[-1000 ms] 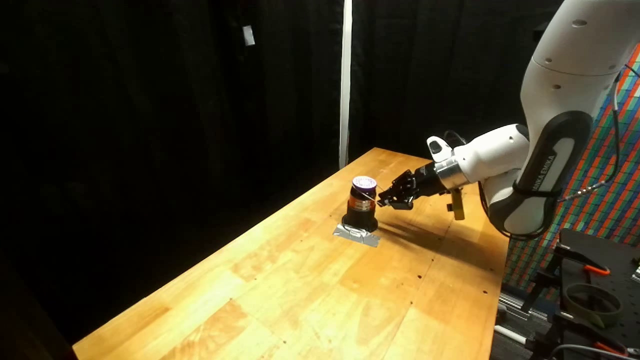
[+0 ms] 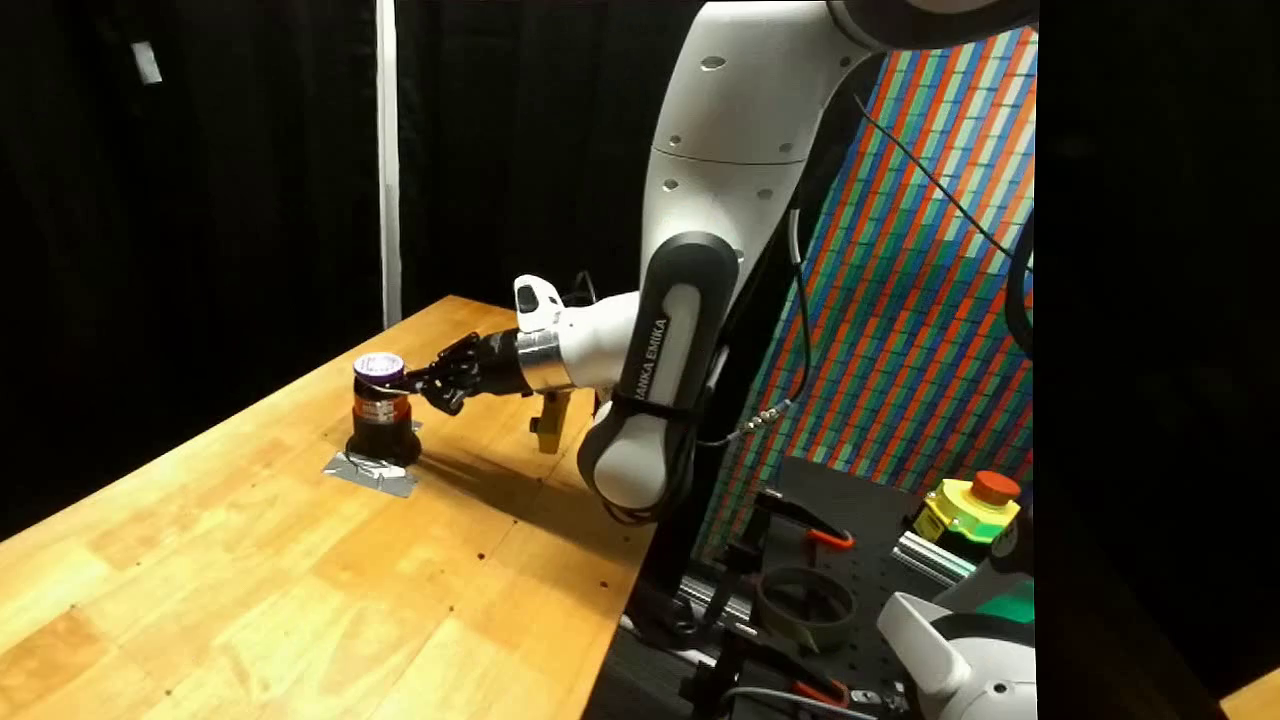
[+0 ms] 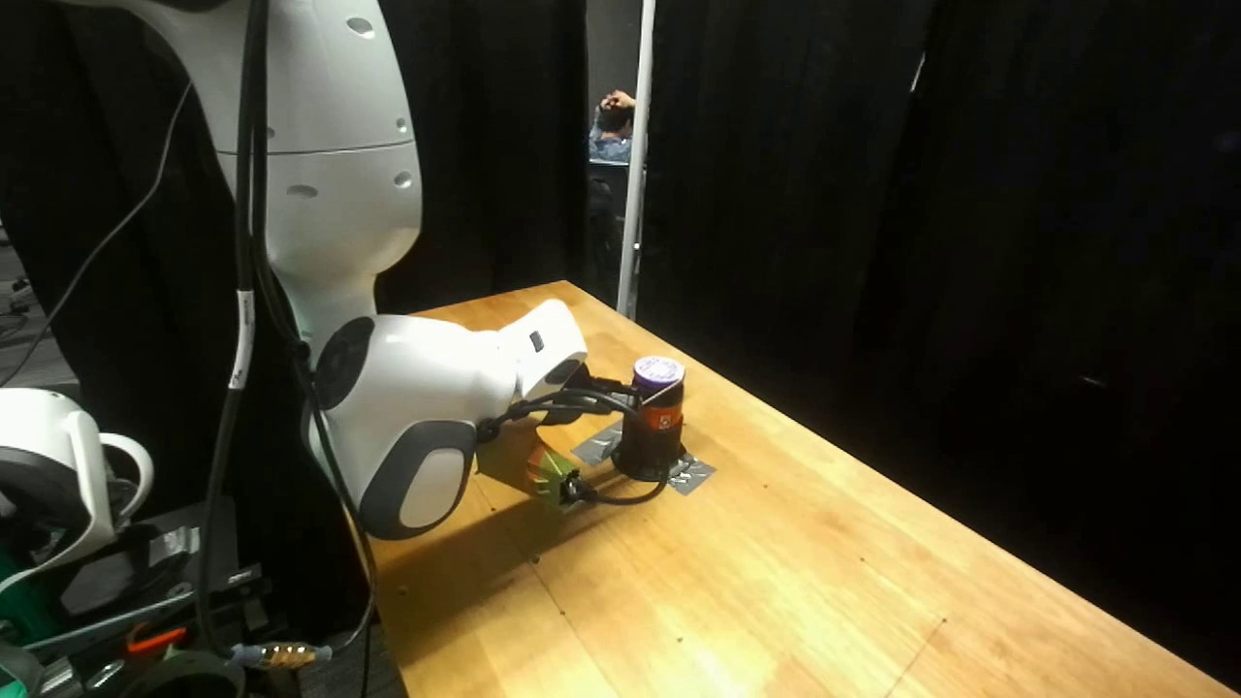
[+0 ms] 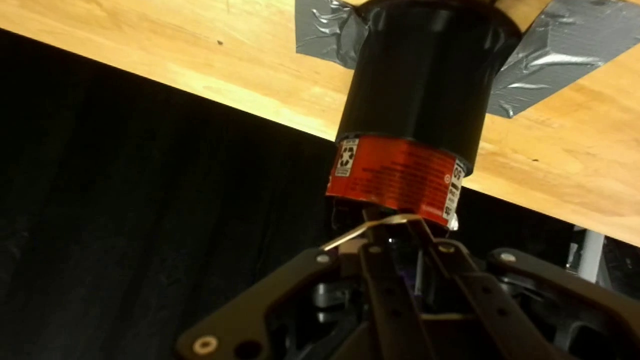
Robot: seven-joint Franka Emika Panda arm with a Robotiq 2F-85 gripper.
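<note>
A dark can with an orange-red label (image 2: pixel 380 412) and a purple-and-white top stands upright in a black base (image 2: pixel 381 444) on the table. In the wrist view the can's red label (image 4: pixel 393 174) appears upside down, just beyond my fingertips. My gripper is shut on a thin pale band (image 4: pixel 390 221), which bends across the tips. In exterior view 2 a pale line of this band (image 3: pixel 663 394) slants across the upper can. The gripper (image 2: pixel 411 383) sits beside the can's upper part. Whether the fingers touch the can is hard to tell.
Grey tape (image 2: pixel 369 474) lies at the foot of the base. A black cable (image 3: pixel 628 500) loops near it. The wooden table (image 2: pixel 240 576) is clear towards the front, with black curtains along its far edge. Tools and an emergency-stop button (image 2: pixel 994 487) are off to the right.
The whole picture of exterior view 1 has shifted left. Relative to the can, my gripper is closer and slightly higher than before. The can still stands in its base.
</note>
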